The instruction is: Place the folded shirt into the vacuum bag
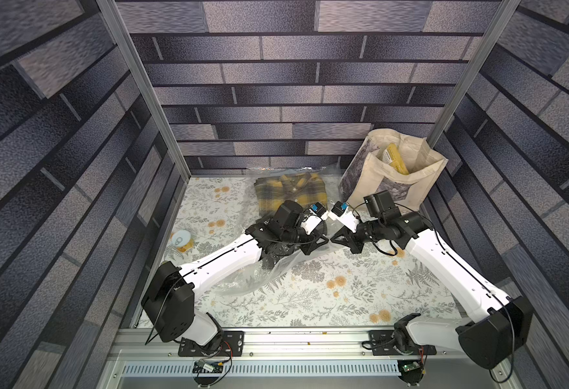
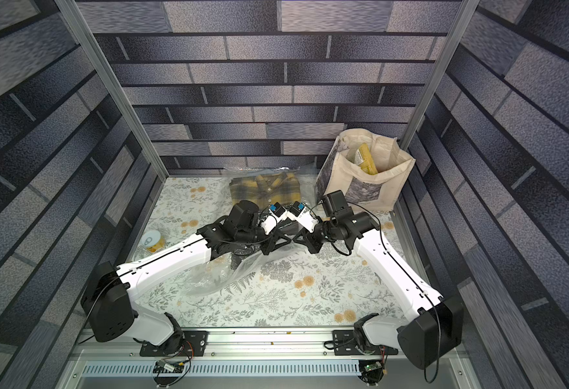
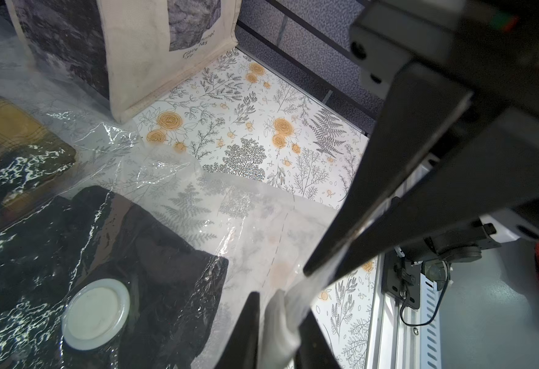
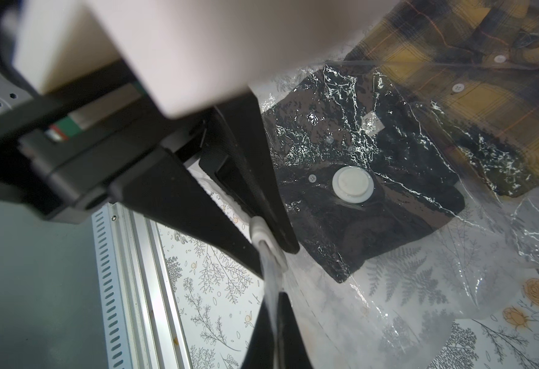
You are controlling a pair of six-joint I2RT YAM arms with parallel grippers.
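Observation:
A clear vacuum bag (image 4: 404,307) lies flat on the table. Inside it is dark folded clothing (image 4: 367,246) under a white round valve (image 4: 352,183). Also within the bag's outline is the yellow-and-black plaid shirt (image 1: 291,191), at its far end. My left gripper stands part open, fingers on either side of a white zip slider (image 4: 262,230) at the bag's near edge; whether they press on it is unclear. My right gripper is shut on the thin bag edge (image 4: 272,276) just beside it. Both arms hide part of the bag in the top views.
A beige tote bag (image 1: 394,184) with a yellow package (image 1: 394,159) in it stands at the back right. A yellow can (image 1: 182,240) is on the left of the table. The front middle of the flowered table (image 1: 323,298) is clear.

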